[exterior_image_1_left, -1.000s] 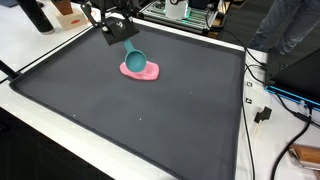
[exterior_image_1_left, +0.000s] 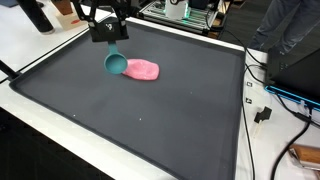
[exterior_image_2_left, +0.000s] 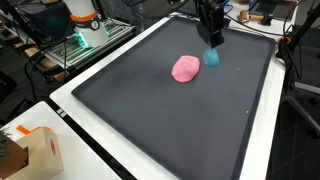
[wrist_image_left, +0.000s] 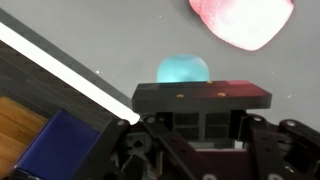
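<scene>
A teal round-ended utensil, like a small ladle or spoon (exterior_image_1_left: 116, 64), hangs from my gripper (exterior_image_1_left: 110, 34), which is shut on its upper end. Its round end shows beyond the dark fingers in the wrist view, as a teal dome (wrist_image_left: 183, 69). A flat pink piece (exterior_image_1_left: 142, 70) lies on the dark grey board (exterior_image_1_left: 150, 115), just right of the utensil in exterior view 1. From the other side, in exterior view 2, the pink piece (exterior_image_2_left: 186, 69) is left of the teal end (exterior_image_2_left: 211, 58). Whether the teal end touches the board is unclear.
Most of the board is bare, with a white table edge (exterior_image_1_left: 105, 150) around it. Cables and a small white plug-like item (exterior_image_1_left: 262, 115) lie off its right side. A dark blue object (wrist_image_left: 62, 140) sits past the edge in the wrist view.
In exterior view 1 my gripper and the teal utensil have moved left, from over the pink piece to beside it. The pink piece stays where it was.
</scene>
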